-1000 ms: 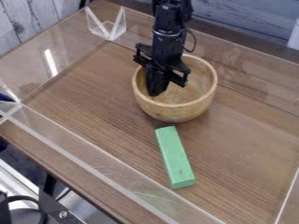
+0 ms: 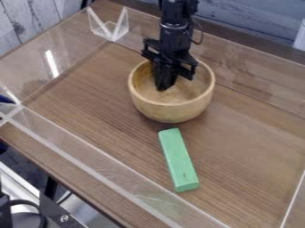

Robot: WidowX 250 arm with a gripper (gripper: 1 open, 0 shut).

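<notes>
A tan wooden bowl point(image 2: 179, 107) stands in the upper middle of the wooden table. My black gripper point(image 2: 167, 71) reaches into it from the back, its tips at the rear left part of the bowl's inside. The fingers are dark and small, and I see nothing clearly held between them. A green bar point(image 2: 179, 160) lies in front of the bowl, apart from it.
A clear V-shaped object point(image 2: 109, 25) stands at the back left. The table point(image 2: 84, 107) is clear to the left and right of the bowl. Black cables lie at the lower left corner.
The bowl has shifted slightly leftward, and my gripper sits a little differently at its rear left inside. The green bar looks unmoved.
</notes>
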